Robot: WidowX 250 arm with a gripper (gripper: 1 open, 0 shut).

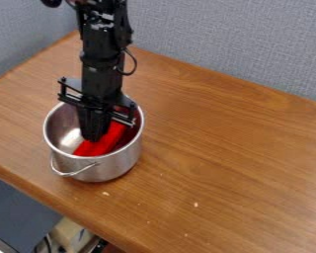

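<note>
A steel pot [103, 168] with a wire handle stands on the wooden table at the left. Inside it lies a red object [100, 146], partly hidden. My black gripper [95, 134] reaches down from above, its tips inside the pot at the red object. The dark fingers blend together; whether anything is between them cannot be told.
The wooden table [240, 178] is bare to the right and in front of the pot. A grey speckled wall [233, 44] runs along the back. The table's edge is at the lower left.
</note>
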